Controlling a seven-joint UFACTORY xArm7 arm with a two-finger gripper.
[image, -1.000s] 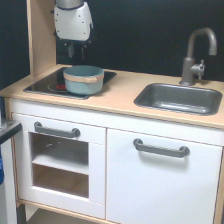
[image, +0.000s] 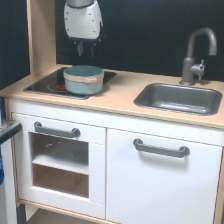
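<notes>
A teal pot (image: 85, 86) with a brownish top sits upright on the black cooktop (image: 45, 85), at the left of the toy kitchen counter. Above it, clear of its rim, hangs my gripper (image: 86, 48) under a white wrist housing. The dark fingers blend into the dark backdrop, so their opening is hard to make out. Nothing visible hangs from them.
At the right of the wooden counter (image: 125, 92) is a grey sink (image: 180, 98) with a tall faucet (image: 198, 50) behind it. Below are an oven door (image: 60, 121) and a white cabinet door (image: 155, 185). A wooden side panel (image: 41, 35) rises left of the cooktop.
My gripper has moved a little to the right and slightly up. The pot has stayed on the cooktop.
</notes>
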